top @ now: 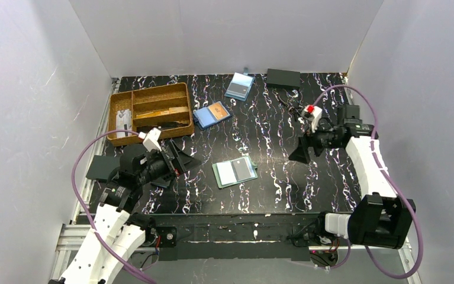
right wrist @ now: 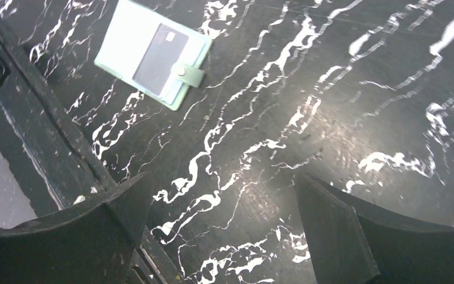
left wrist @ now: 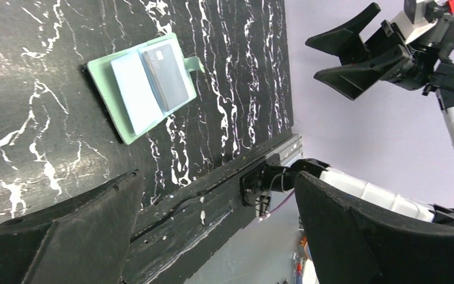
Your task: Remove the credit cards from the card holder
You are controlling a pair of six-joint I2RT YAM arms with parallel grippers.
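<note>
A green card holder [top: 234,172] lies in the middle front of the dark marbled table, opened flat with a white card panel and a grey one; its strap shows in both wrist views. My left gripper [top: 184,164] hangs left of the holder, open, nothing between its fingers. My right gripper [top: 306,151] is open and empty, to the right of the holder.
A wooden compartment box [top: 160,94] stands back left. Two blue holders [top: 208,118] and a black box [top: 282,79] lie toward the back. A dark item lies under the left arm. The right middle is clear.
</note>
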